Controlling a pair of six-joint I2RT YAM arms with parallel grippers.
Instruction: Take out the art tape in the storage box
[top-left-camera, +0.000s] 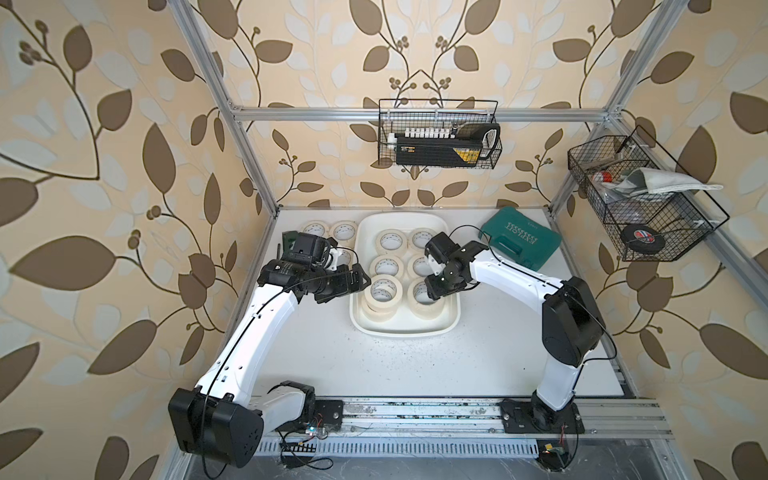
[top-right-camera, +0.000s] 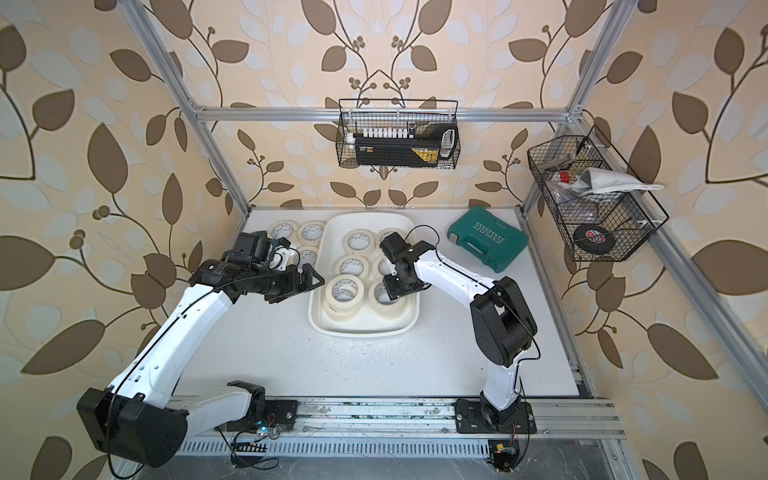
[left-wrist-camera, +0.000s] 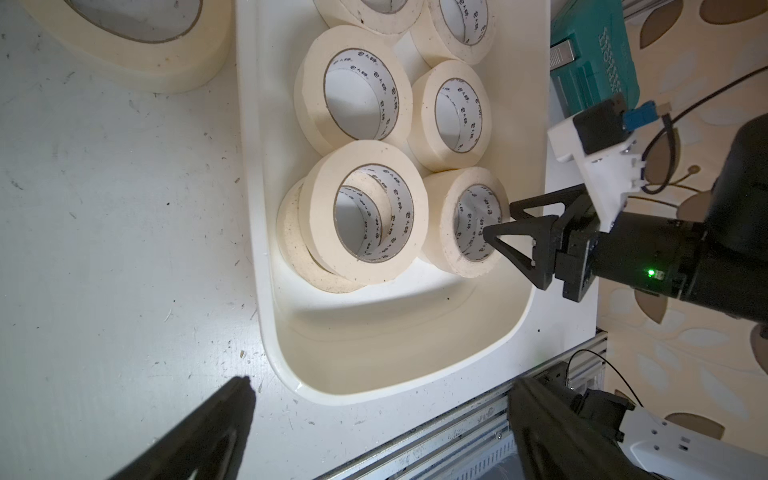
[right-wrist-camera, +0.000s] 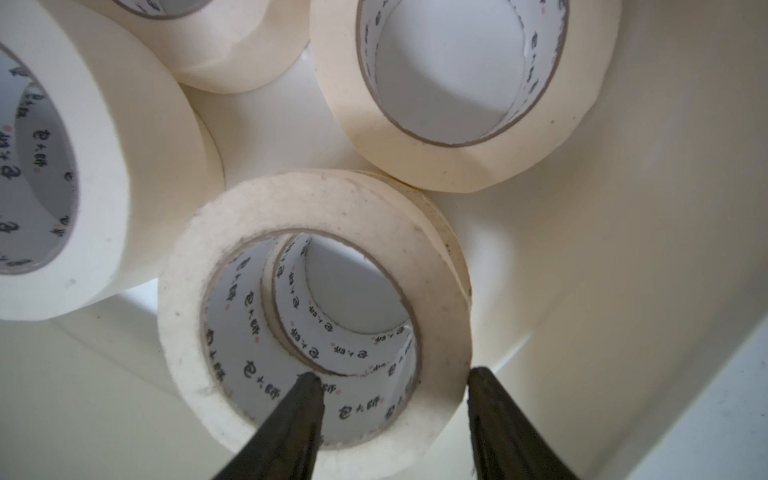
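In the white storage box (top-left-camera: 360, 320) stand cream tape rolls in two columns, the nearest ones stacked. My right gripper reaches the front right stack. In the right wrist view, its top roll (right-wrist-camera: 444, 320) lies under my right gripper: one finger (right-wrist-camera: 300, 424) is over the hole, the other (right-wrist-camera: 496, 416) beyond the outer side. A gap shows between these fingers, with the roll's wall below; firm contact cannot be told. My left gripper is open and empty at the box's left edge, near the front left roll (left-wrist-camera: 316, 208).
Several tape rolls (top-left-camera: 344, 231) lie on the table left of the box, partly hidden by my left arm. A green case (top-left-camera: 520, 238) sits at the back right. The table's front (top-left-camera: 416, 368) is clear.
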